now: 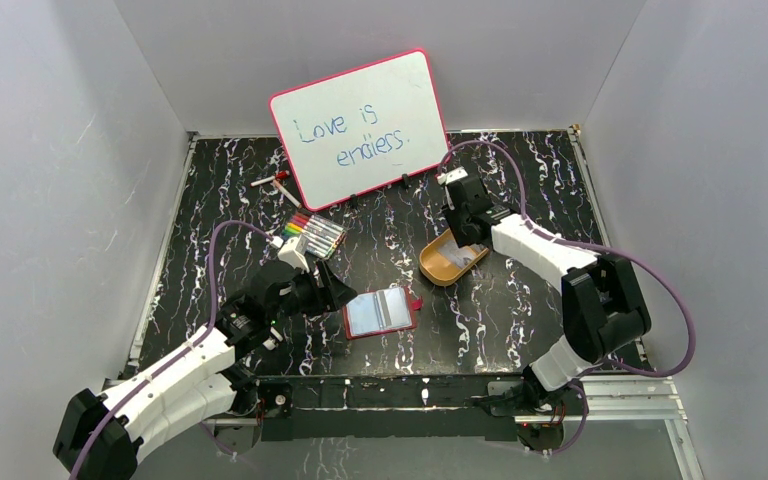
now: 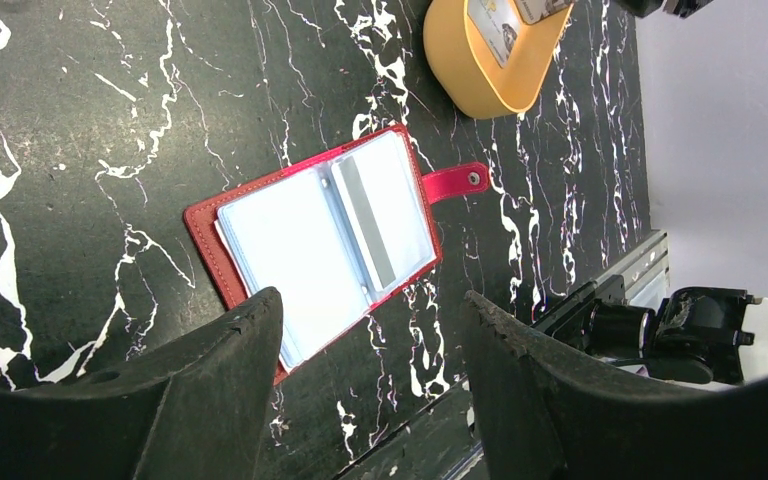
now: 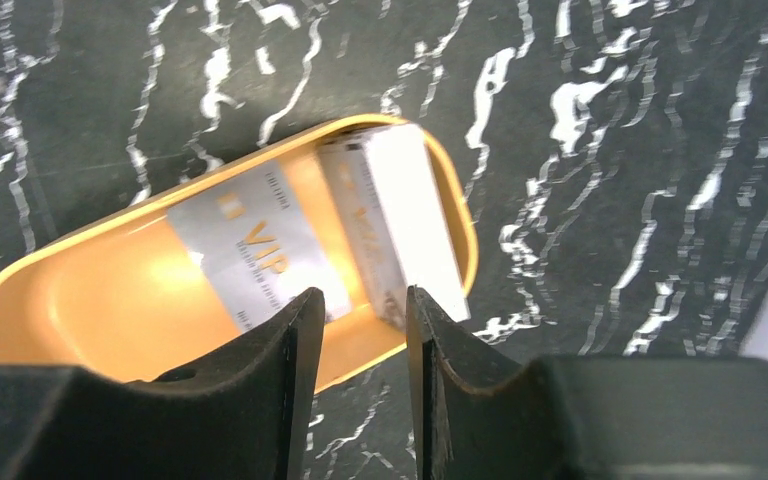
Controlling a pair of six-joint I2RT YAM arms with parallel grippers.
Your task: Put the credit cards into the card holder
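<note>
A red card holder with clear sleeves lies open on the front middle of the table. My left gripper hangs just left of it, open with nothing between its fingers. The tan tray holds a VIP card lying flat and a second, pale card stack against its end. My right gripper is over the tray's edge, fingers a little apart, with no card visible between them.
A whiteboard leans at the back, with markers beside it. Marble table around the holder and tray is mostly clear; grey walls bound the sides.
</note>
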